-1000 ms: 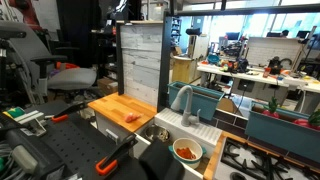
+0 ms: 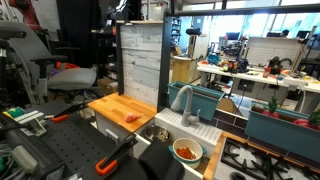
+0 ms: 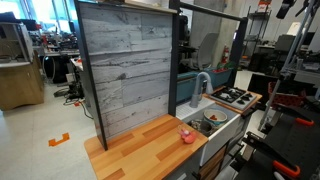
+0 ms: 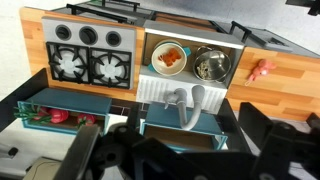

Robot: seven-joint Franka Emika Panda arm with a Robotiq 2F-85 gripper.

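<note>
In the wrist view, my gripper looks down from high above a toy kitchen counter. Its dark fingers stand wide apart at the lower edge, open, and no object shows between them. A pale bowl (image 4: 170, 57) with orange-red pieces sits in the sink area, beside a metal strainer or pot (image 4: 211, 65). Out on the wooden counter lies a small pink object (image 4: 260, 71), too small to identify; exterior view 1 shows that pink object (image 2: 132, 118) too. Neither exterior view shows the fingers clearly.
A grey faucet (image 4: 187, 106) rises behind the sink. The stove (image 4: 92, 66) with black burners lies to one side. Red items and greenery fill part of a blue shelf (image 2: 275, 130). A tall whitewashed wood panel (image 3: 130, 75) borders the counter, whose wooden top (image 3: 140, 148) is mostly bare.
</note>
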